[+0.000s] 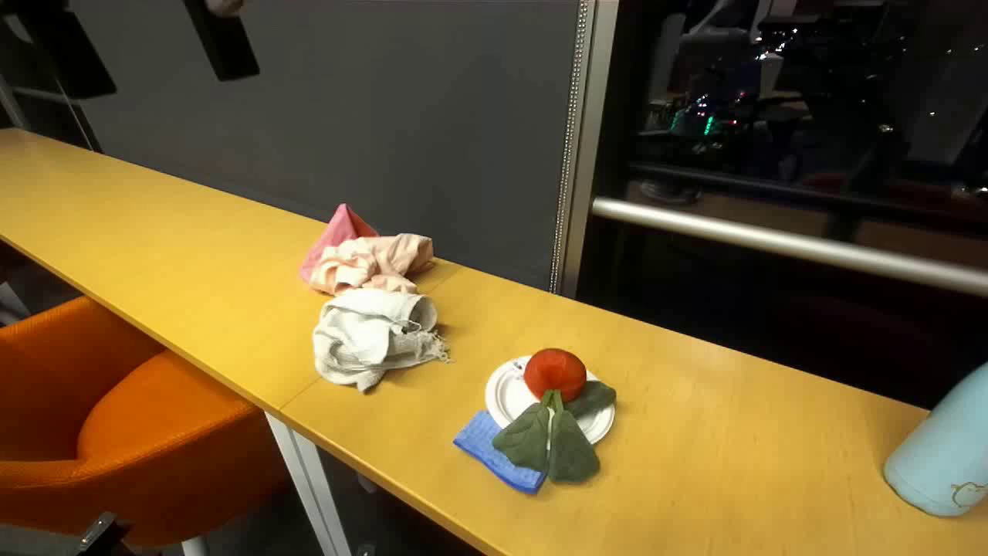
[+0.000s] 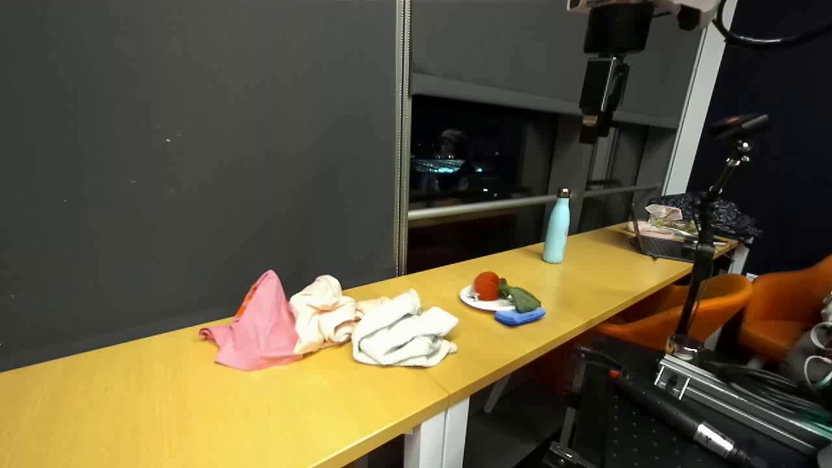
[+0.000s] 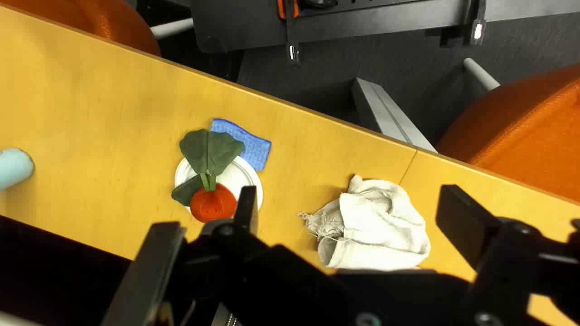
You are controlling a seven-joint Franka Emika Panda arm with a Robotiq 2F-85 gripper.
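My gripper is open and empty, its two black fingers spread wide above the table. Between them in the wrist view, well below, lies a crumpled white towel (image 3: 380, 225). A red vegetable toy with green leaves (image 3: 213, 202) rests on a white plate (image 3: 253, 182), its leaves hanging over the rim. Tucked beside the plate is a folded blue cloth (image 3: 253, 149). Exterior view 2 shows a pink cloth (image 2: 261, 327) and a cream-peach cloth (image 2: 324, 312) bunched left of the white towel. High over the table there, the gripper (image 2: 594, 129) touches nothing.
A light blue bottle (image 2: 557, 230) stands on the table near the window. Orange chairs (image 1: 176, 417) sit along the table's front edge. Bare tabletop (image 1: 167, 232) stretches left of the cloths in exterior view 1. A laptop and clutter (image 2: 671, 226) occupy the far end.
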